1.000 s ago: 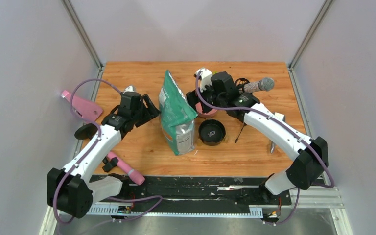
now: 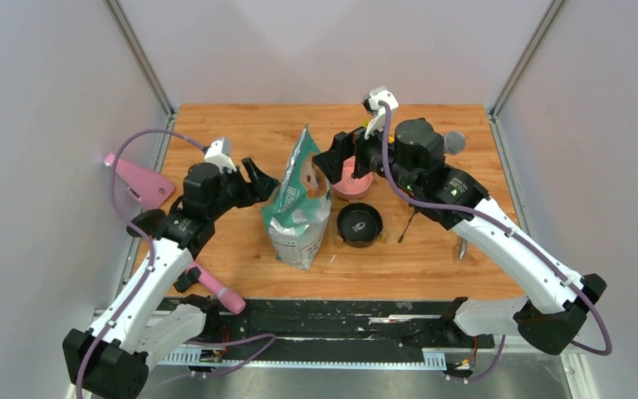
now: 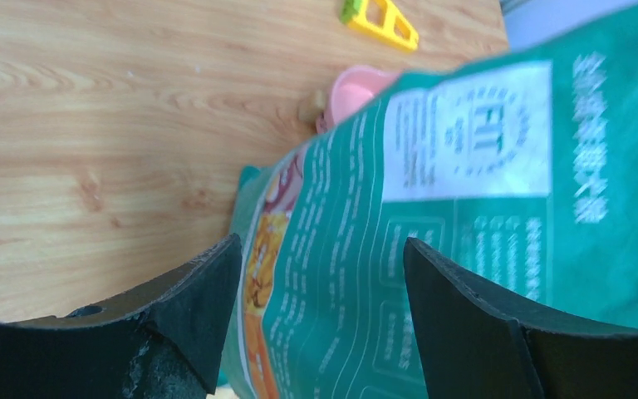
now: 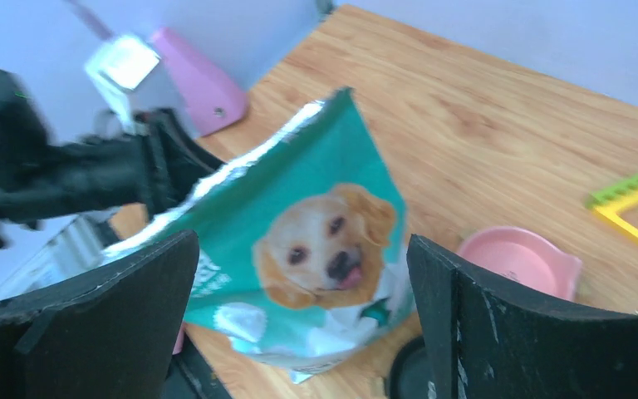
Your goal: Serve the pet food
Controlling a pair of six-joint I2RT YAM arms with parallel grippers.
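A teal and silver pet food bag stands upright in the middle of the table, a puppy picture on its side. My left gripper is open at the bag's left side; in the left wrist view its fingers frame the teal plastic. My right gripper hangs open above the bag's right, nothing held. A black bowl sits right of the bag, and a pink bowl lies behind it, partly hidden by the right gripper.
A pink dustpan-like object and a pink cylinder are at the left. A yellow-green toy and a microphone are at the back right. Open wood lies behind the bag.
The right arm has risen and pulled back from the bag, uncovering its face. The bag has shifted and turned. The left arm has moved slightly.
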